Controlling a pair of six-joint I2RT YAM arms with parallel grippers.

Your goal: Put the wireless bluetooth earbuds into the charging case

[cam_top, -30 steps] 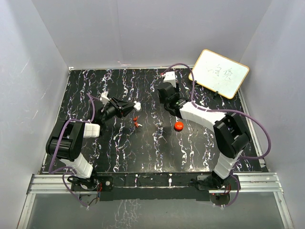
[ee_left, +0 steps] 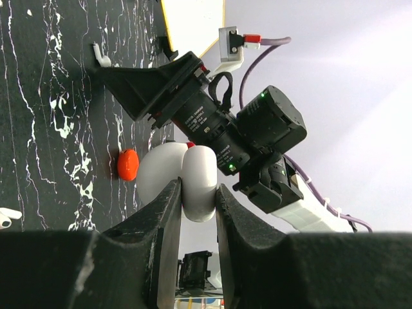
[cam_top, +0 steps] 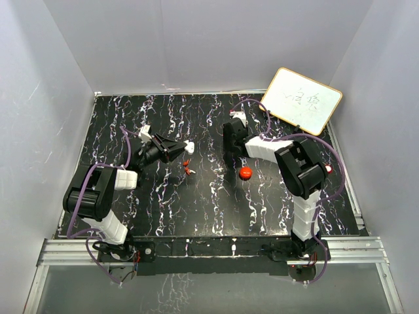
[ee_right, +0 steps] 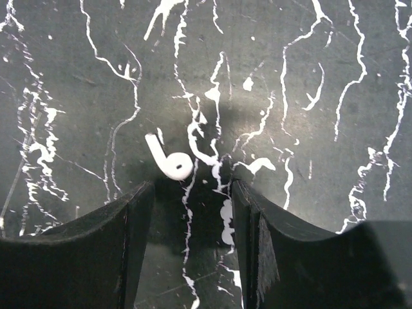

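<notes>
My left gripper is shut on the white charging case (cam_top: 190,148), which sticks out past the fingertips at centre left in the top view. In the left wrist view the case looks like two rounded white parts, apparently with its lid open; its slots are hidden. My right gripper stands open, pointing down low over the table. A white earbud (ee_right: 175,165) lies on the dark surface in the right wrist view, beyond the fingertips and nearer the left finger, touching neither. A white piece (ee_left: 8,217), perhaps another earbud, shows at the left wrist view's edge.
A round orange-red object (cam_top: 245,173) lies in front of the right gripper. Small red and white items (cam_top: 188,167) lie just in front of the case. A whiteboard (cam_top: 303,100) stands at the back right. The front middle of the marbled table is clear.
The right arm's elbow has swung left in the top view, and its gripper now appears lower over the table. The left arm and the case have stayed still.
</notes>
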